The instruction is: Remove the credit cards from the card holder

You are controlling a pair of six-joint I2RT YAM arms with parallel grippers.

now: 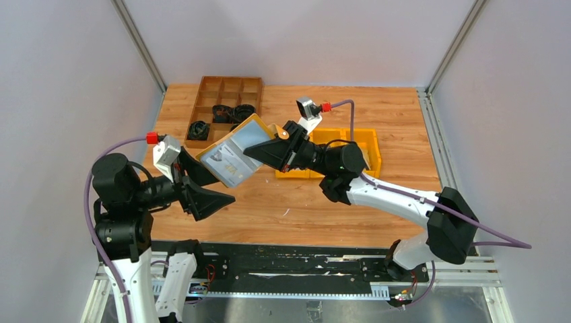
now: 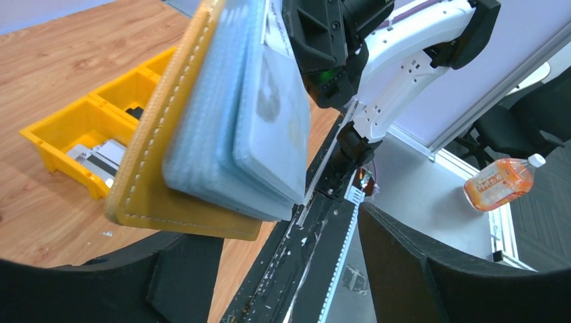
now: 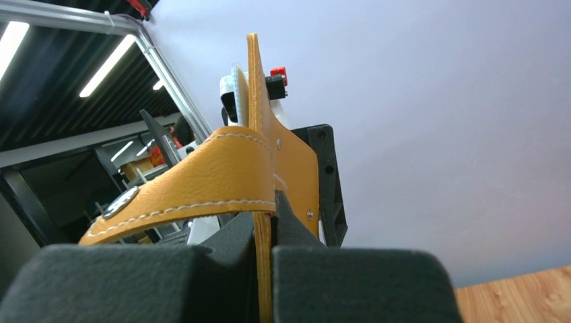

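Up in the air between the arms is the yellow leather card holder (image 1: 232,153), opened out so that its clear sleeves show. My right gripper is shut on its leather cover, the strap with a snap sticking out to one side. In the left wrist view the sleeve stack (image 2: 229,121) stands tilted against the cover (image 2: 158,128), and a printed card (image 2: 276,114) shows in the front sleeve. Facing the holder's lower left side, my left gripper (image 1: 225,190) is open; nothing lies between its fingers.
A yellow bin (image 1: 370,151) stands behind the right arm; flat cards (image 2: 101,160) lie in one compartment. At the back left is a wooden divided tray (image 1: 222,91) with coiled dark cables. The front table area (image 1: 323,215) is clear.
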